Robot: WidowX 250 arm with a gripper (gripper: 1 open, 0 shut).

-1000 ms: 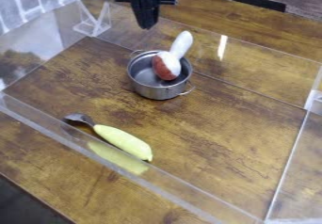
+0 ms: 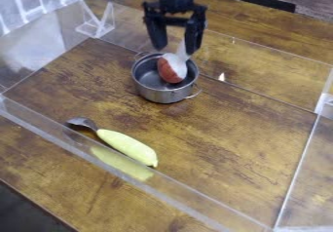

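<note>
My black gripper (image 2: 174, 31) hangs open at the top centre of the camera view, above a steel pot (image 2: 159, 91). A white-handled object with a red-brown rounded end (image 2: 170, 68) rests in the pot, its pale handle rising toward the back right under the gripper, which partly hides it. At the front left lie a yellow corn-like object (image 2: 128, 148) and a metal spoon-like piece (image 2: 82, 124), end to end.
Clear plastic walls (image 2: 307, 168) border the wooden table (image 2: 235, 148) on several sides. The wood right of and in front of the pot is mostly clear.
The gripper has come down and forward from the back edge to over the pot and the white handle. The objects on the table look unmoved.
</note>
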